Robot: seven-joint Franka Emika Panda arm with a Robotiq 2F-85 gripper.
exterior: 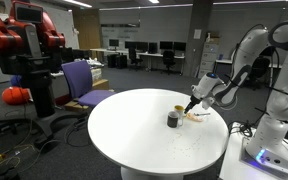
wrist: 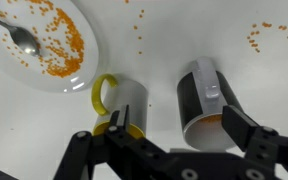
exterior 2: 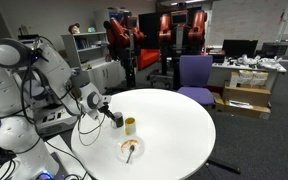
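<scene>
Two mugs stand upright on the white table. In the wrist view, the yellow-handled mug (wrist: pixel 129 97) is left of centre, and the dark mug with a pale handle (wrist: pixel 193 100) is right of it. The yellow mug's handle points toward the left of that view, and the dark mug's toward the top. At its bottom edge my gripper is open, its black fingers wide apart with the mugs partly between them. Nothing is held. In the second exterior view, the dark mug (exterior 2: pixel 118 120) and the yellow mug (exterior 2: pixel 130 127) stand close together, near my gripper (exterior 2: pixel 108 102).
A white plate (wrist: pixel 72 81) bears a spoon (wrist: pixel 24 40) and orange bits. More orange bits lie loose on the table. The table's far side (exterior 2: pixel 180 125) is clear. A purple chair (exterior 2: pixel 195 75) stands beyond it.
</scene>
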